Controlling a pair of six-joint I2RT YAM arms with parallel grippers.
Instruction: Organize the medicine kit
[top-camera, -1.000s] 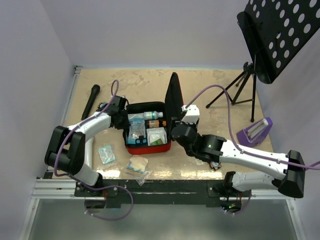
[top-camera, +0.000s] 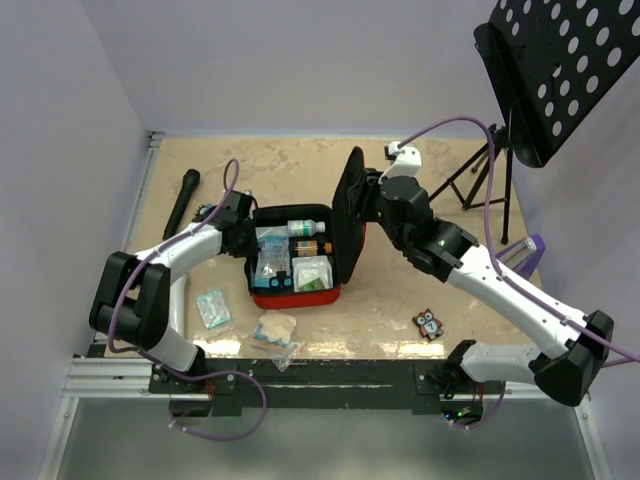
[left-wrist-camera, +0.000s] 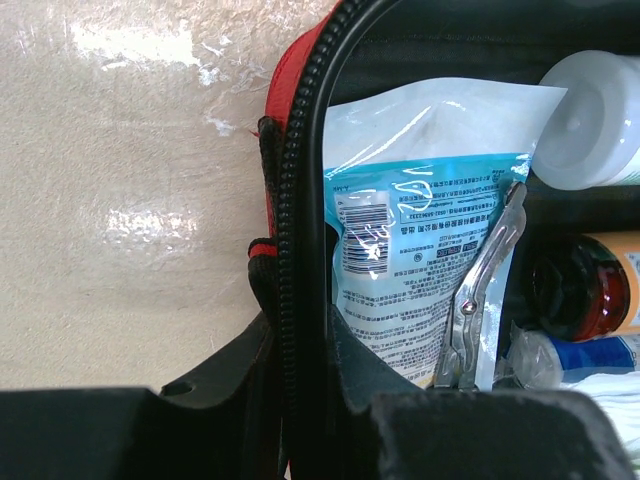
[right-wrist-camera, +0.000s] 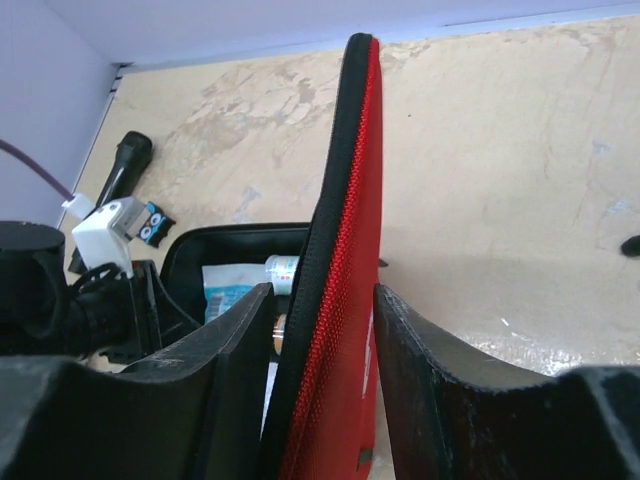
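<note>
The red and black medicine kit (top-camera: 297, 298) lies unzipped with its lid (top-camera: 347, 215) standing up on the right. Inside are a white bottle (top-camera: 306, 228), a brown bottle (top-camera: 313, 248), a blue-white pouch (left-wrist-camera: 420, 240), scissors (left-wrist-camera: 480, 290) and a clear packet (top-camera: 312, 273). My left gripper is closed about the kit's left rim, one finger on each side. My right gripper straddles the upright lid, with a gap showing between its left finger and the lid. The lid hides part of the kit's inside in the right wrist view.
A flat packet (top-camera: 213, 309) and a bagged beige item (top-camera: 274, 329) lie outside the kit. A dark cylinder (top-camera: 181, 203) is at the left, a small owl-shaped item (top-camera: 428, 325) at front right, a purple object (top-camera: 522, 255) and tripod (top-camera: 505, 180) farther right.
My right gripper has moved up and toward the back along the lid, which has tilted slightly. In the top view, the left arm and the kit's contents look unchanged.
</note>
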